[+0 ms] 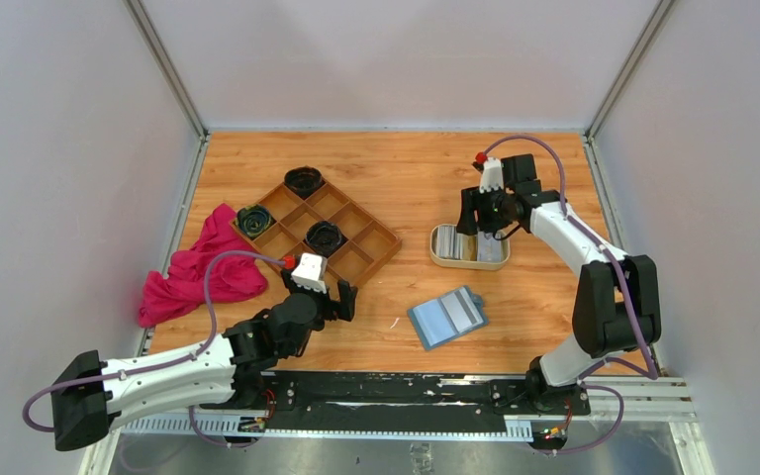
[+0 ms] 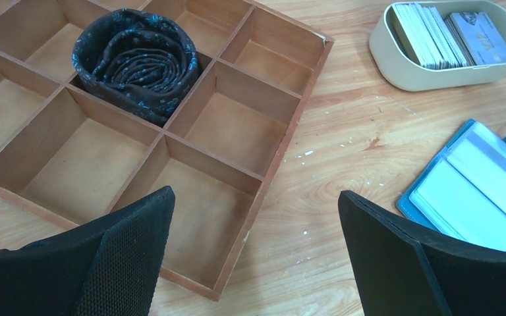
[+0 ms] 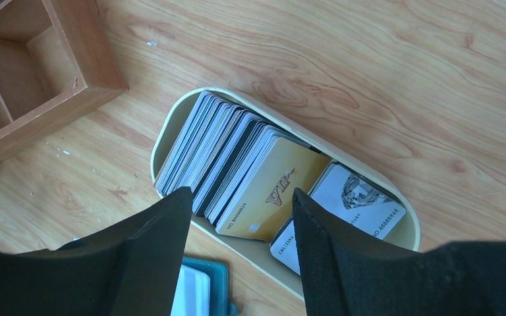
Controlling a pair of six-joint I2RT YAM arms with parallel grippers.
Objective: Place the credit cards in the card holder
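Observation:
A cream oval box [image 1: 469, 264] on the right half of the table holds the credit cards [image 3: 230, 155]. Most stand on edge in a row ending in a gold VIP card [image 3: 275, 187], while a silver-white card [image 3: 350, 204] lies flatter just past it. The light-blue card holder [image 1: 446, 318] lies on the table in front of the box. Above the box my right gripper stands open, its fingers apart over the gold card's end of the row, nothing held. My left gripper, open and empty, hovers by the wooden tray's near corner.
A wooden compartment tray [image 1: 372, 262] with several rolled dark cloths [image 1: 325, 237] fills the left centre. Crumpled pink cloth [image 1: 205, 269] lies left of it. Bare table surrounds the card holder.

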